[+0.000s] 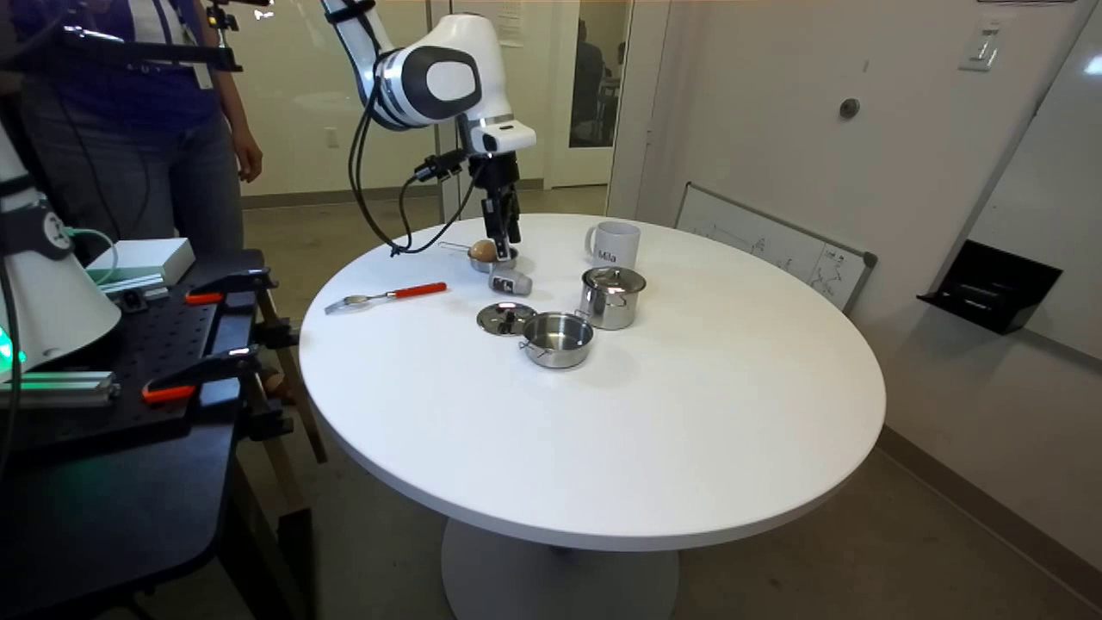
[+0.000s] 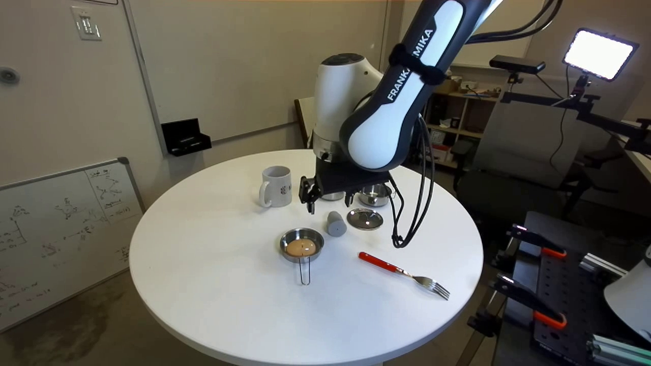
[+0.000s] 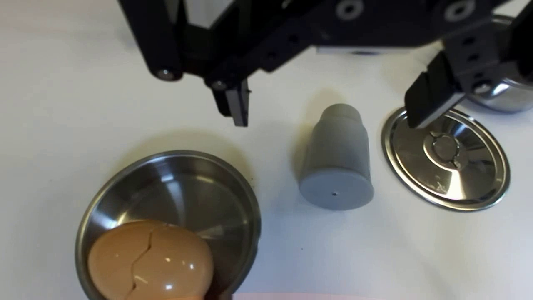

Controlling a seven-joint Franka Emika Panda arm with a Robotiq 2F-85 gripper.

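In the wrist view my gripper stands open, its fingers wide apart with only bare table and a grey shaker [image 3: 339,150] seen below the gap. That shaker lies on its side on the table, apart from the fingers. To its left a small steel pan [image 3: 215,175] holds a brown egg [image 3: 150,260] with a crack line across it. On the other side a round steel lid [image 3: 444,170] lies flat, partly behind one finger. From the second exterior view, my gripper [image 2: 330,206] hangs above the table, a little behind the shaker [image 2: 336,223].
A white mug [image 1: 616,244], a lidded steel pot [image 1: 611,298] and an open steel pot [image 1: 558,341] stand close by. A red-handled fork [image 2: 403,273] lies near the pan. Wide parts of the white table [image 1: 702,434] are clear.
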